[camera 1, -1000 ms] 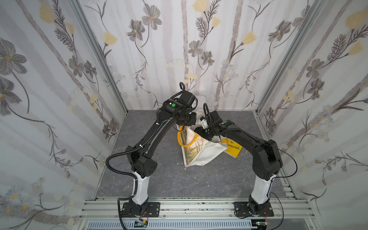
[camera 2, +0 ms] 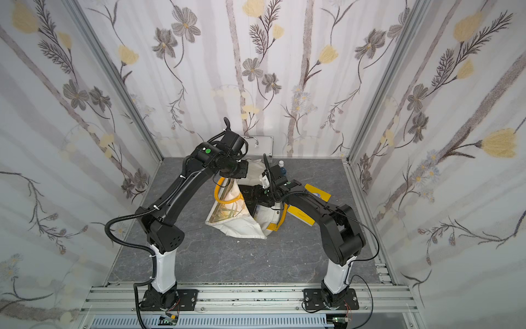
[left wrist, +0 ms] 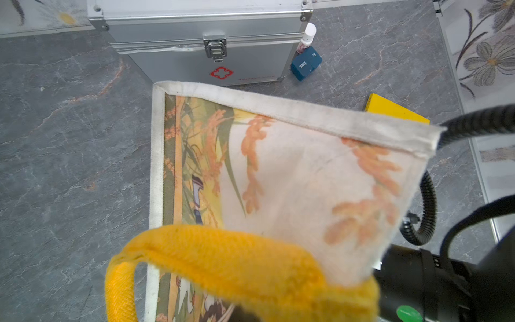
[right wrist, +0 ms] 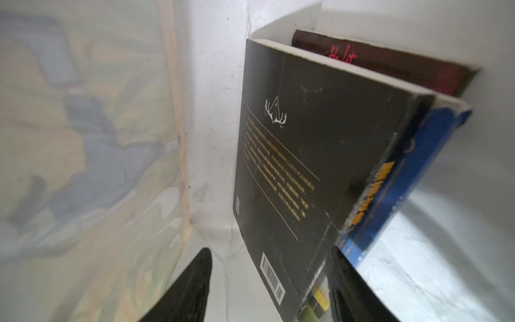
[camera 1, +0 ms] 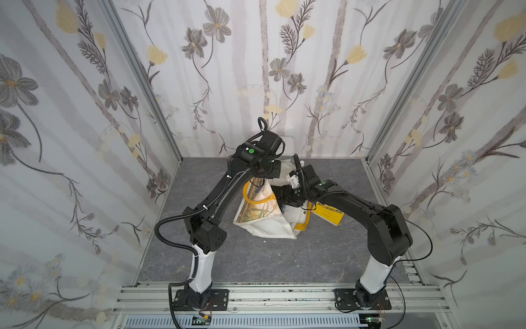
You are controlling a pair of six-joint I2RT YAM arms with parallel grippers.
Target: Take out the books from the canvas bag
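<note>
The canvas bag (camera 1: 268, 224), white with a printed panel and yellow handle (left wrist: 230, 263), stands at mid-table with its mouth spread. My left gripper (camera 1: 269, 171) is shut at the bag's far-left top; its fingertips are hidden. Down inside the bag, my right gripper is open. Its fingers (right wrist: 193, 287) stand above the lower edge of an upright black book (right wrist: 289, 155); whether they touch it I cannot tell. Behind that lean a blue book (right wrist: 413, 166) and a dark red-lettered book (right wrist: 386, 61). Something yellow-green (right wrist: 316, 306) shows low down.
Right of the bag lie a yellow book (camera 1: 329, 213) and another yellow item (camera 2: 319, 192), partly under my right arm. A silver case (left wrist: 187, 61) stands at the back, a small blue box (left wrist: 306, 63) beside it. The front table is clear.
The bag's front has swung left from under the right gripper, and dark books now show in its mouth. The right arm shifted right. The left arm has barely moved.
</note>
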